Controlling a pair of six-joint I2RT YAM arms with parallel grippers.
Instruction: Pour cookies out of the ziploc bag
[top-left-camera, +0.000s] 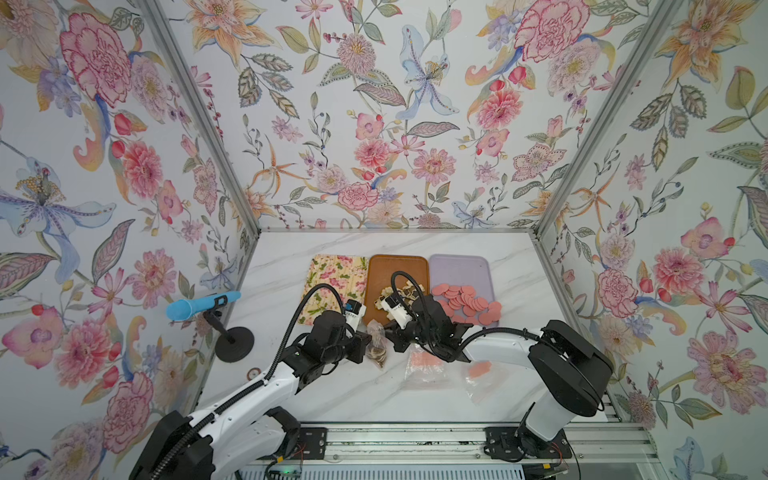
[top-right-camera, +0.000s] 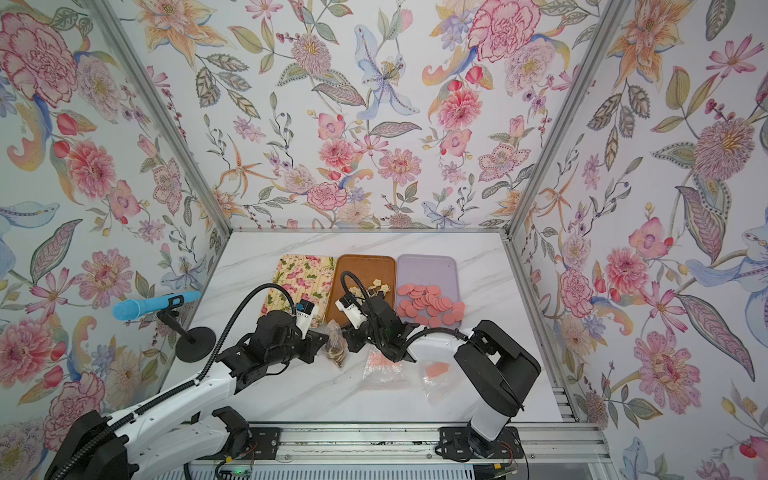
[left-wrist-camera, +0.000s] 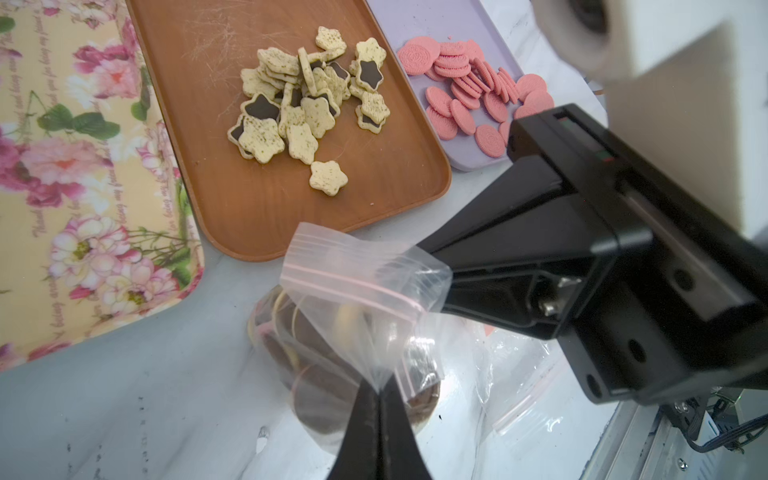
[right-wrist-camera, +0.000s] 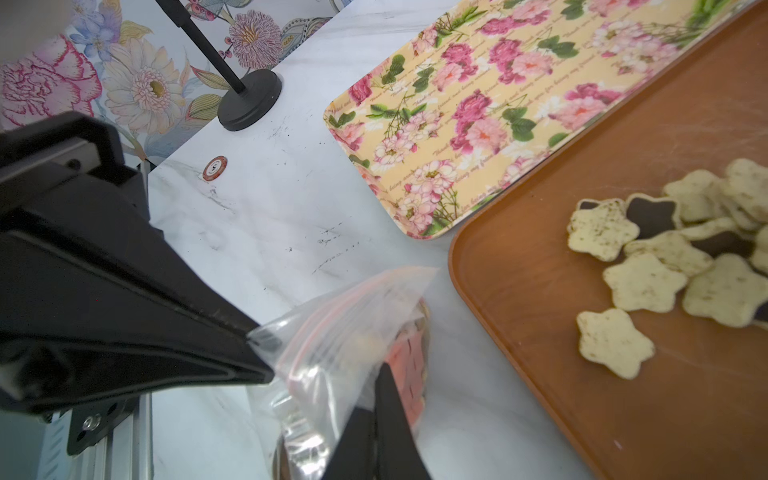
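Observation:
A clear ziploc bag of round cookies (top-left-camera: 377, 349) stands upright on the counter in front of the brown tray, between my grippers. My left gripper is shut on the bag's zip top from one side. My right gripper is shut on the top from the other side, with the plastic bunched at its fingertips. In the left wrist view the bag's top flap folds toward the right gripper, and the cookies show through the plastic.
A floral tray (left-wrist-camera: 80, 184), a brown tray (left-wrist-camera: 216, 96) with star cookies and a lilac tray (top-right-camera: 425, 268) with pink cookies line the back. Flattened bags (top-left-camera: 424, 372) lie right of the held bag. A black stand (top-left-camera: 235, 345) is at left.

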